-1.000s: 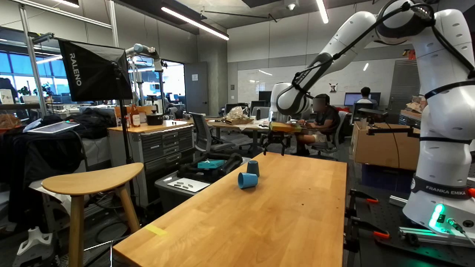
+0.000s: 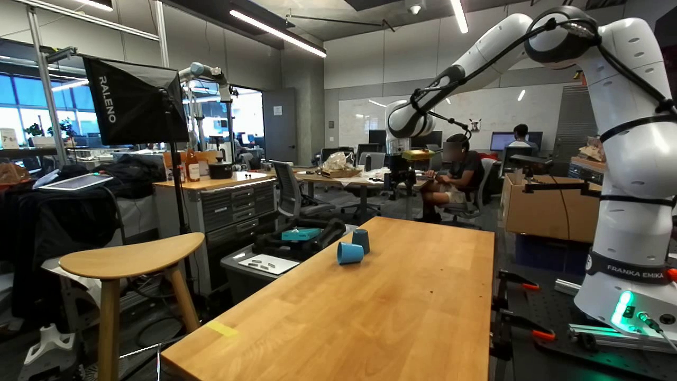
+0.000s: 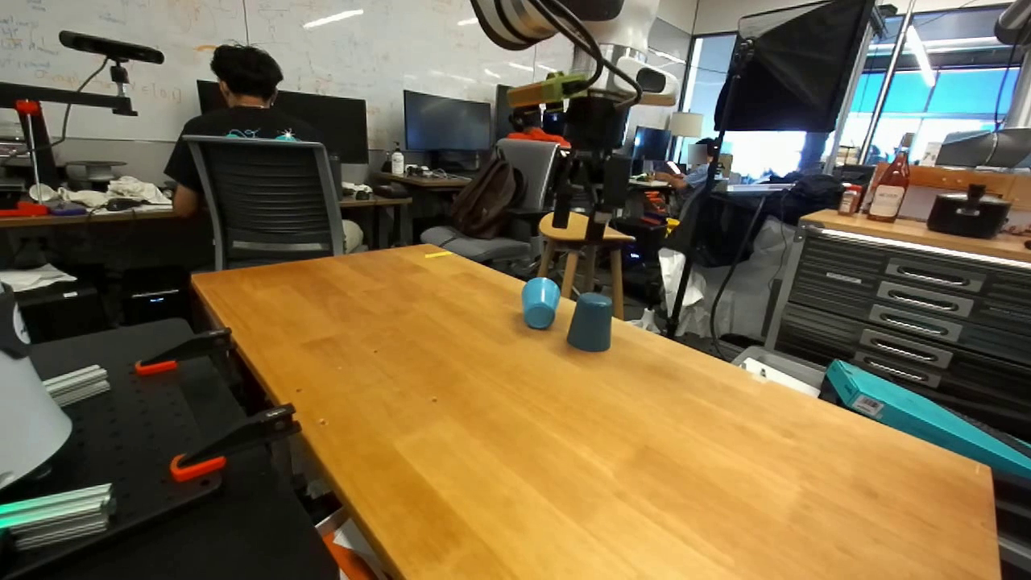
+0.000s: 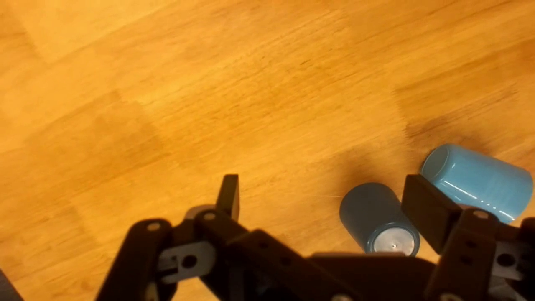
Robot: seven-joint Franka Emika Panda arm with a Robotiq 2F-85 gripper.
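A light blue cup (image 2: pixel 350 253) lies on its side near the table's edge. Close by, a dark blue-grey cup (image 2: pixel 361 240) stands upside down with its base up. In exterior view 2 the light cup (image 3: pixel 540 304) is left of the dark cup (image 3: pixel 590 323). My gripper is open and empty, held well above the table. In the wrist view the dark cup (image 4: pixel 373 215) shows beside the right finger, between the two fingers in the picture but far below. That finger partly covers the light cup (image 4: pixel 481 180).
The wooden table (image 2: pixel 406 305) is otherwise bare apart from yellow tape (image 2: pixel 222 327). Clamps (image 2: pixel 527 324) grip its edge on the robot's side. A grey bin (image 2: pixel 260 270) and a stool (image 2: pixel 133 257) stand beyond the other edge.
My gripper has risen and turned. The light blue cup has shifted slightly and lies at a somewhat different angle; the dark cup looks unmoved.
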